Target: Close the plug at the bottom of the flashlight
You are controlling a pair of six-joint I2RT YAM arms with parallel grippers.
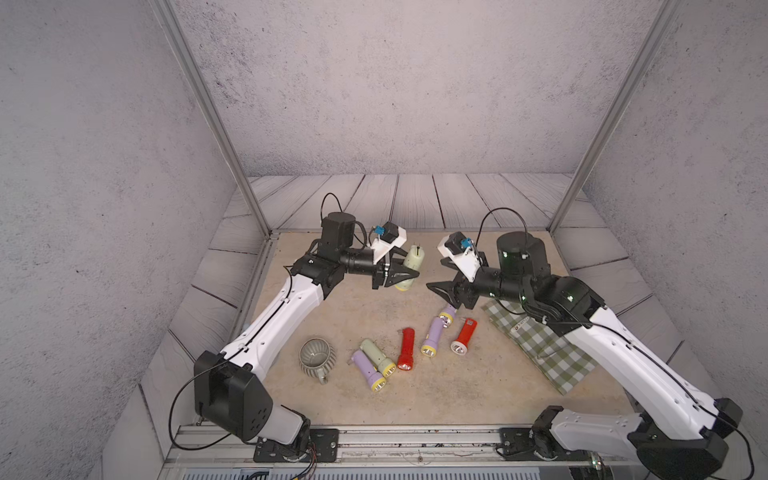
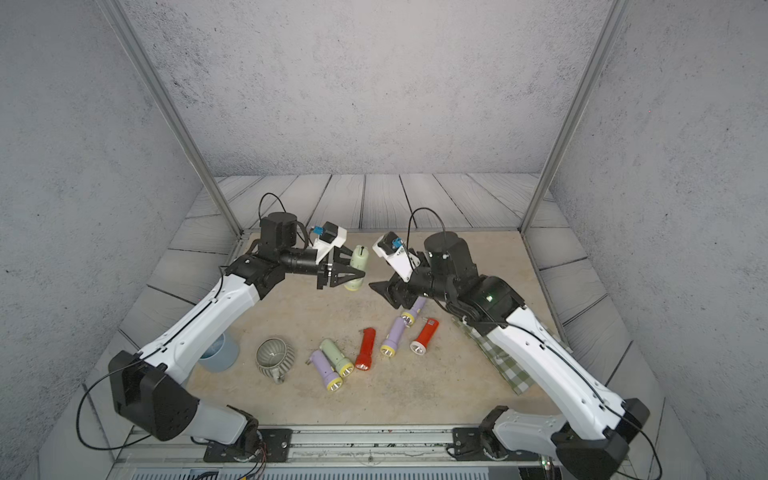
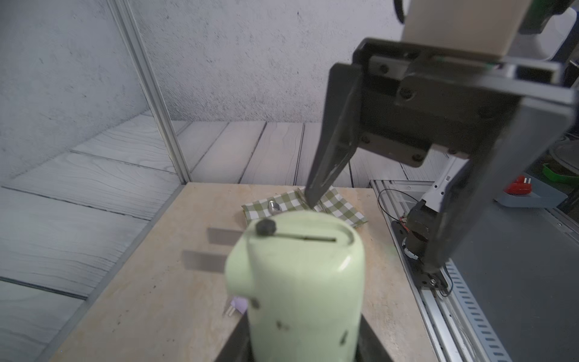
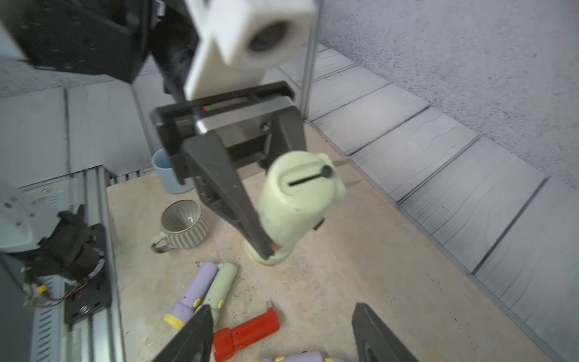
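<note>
My left gripper (image 1: 400,272) is shut on a pale green flashlight (image 2: 356,268), held upright in the air above the board's middle. Its top end (image 3: 301,241) shows a slot with a small dark knob at one end of it in the left wrist view; the same knob (image 4: 319,173) shows in the right wrist view. My right gripper (image 1: 440,292) is open just right of the flashlight, apart from it, its fingers empty.
Below lie several flashlights: purple (image 1: 368,369), green (image 1: 376,356) and red (image 1: 406,344). A grey mug (image 1: 317,356) and blue cup (image 2: 220,356) stand left, a checked cloth (image 1: 552,360) lies right. The board's back is clear.
</note>
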